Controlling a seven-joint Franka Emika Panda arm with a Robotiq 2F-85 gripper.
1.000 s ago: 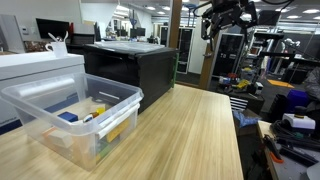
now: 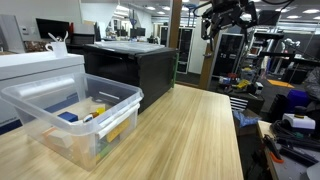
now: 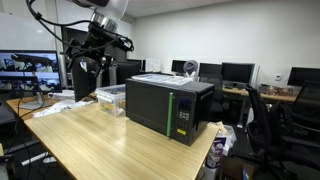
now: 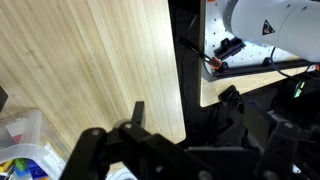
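My gripper is high above the wooden table, its two dark fingers spread apart with only tabletop and floor visible beyond them. In exterior view 1 the arm's dark gripper end [image 2: 232, 20] appears at the top right, well clear of everything on the table. A clear plastic bin [image 2: 77, 128] sits at the left of that view with several small items inside, among them a blue piece [image 2: 67, 117]. The wrist view catches only part of the bin [image 4: 38, 132] at its lower left edge.
A black microwave [image 3: 165, 106] with papers on top stands along one side of the table. The wooden tabletop [image 2: 175, 140] is bare in its middle. Beyond its edge lie the robot's base [image 4: 270, 22] and cables. Office chairs [image 3: 267, 125] stand behind.
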